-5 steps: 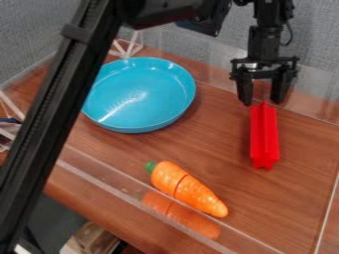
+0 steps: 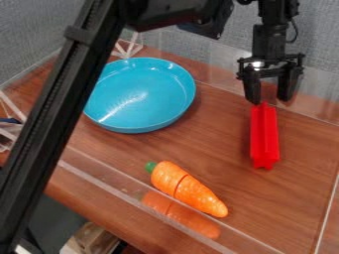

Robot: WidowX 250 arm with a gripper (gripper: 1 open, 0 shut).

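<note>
My gripper (image 2: 269, 91) hangs at the back right, open, with its two dark fingers apart above the far end of a red elongated block (image 2: 265, 144). The block lies lengthwise on the wooden table. An orange toy carrot (image 2: 188, 188) with a green tip lies near the front. A blue plate (image 2: 141, 91) sits at the back left.
Clear low plastic walls edge the wooden table (image 2: 199, 139). A large black arm bar crosses the left side of the view diagonally. The middle of the table between carrot, plate and block is free.
My gripper moved slightly to the right from one second ago. The objects have stayed put.
</note>
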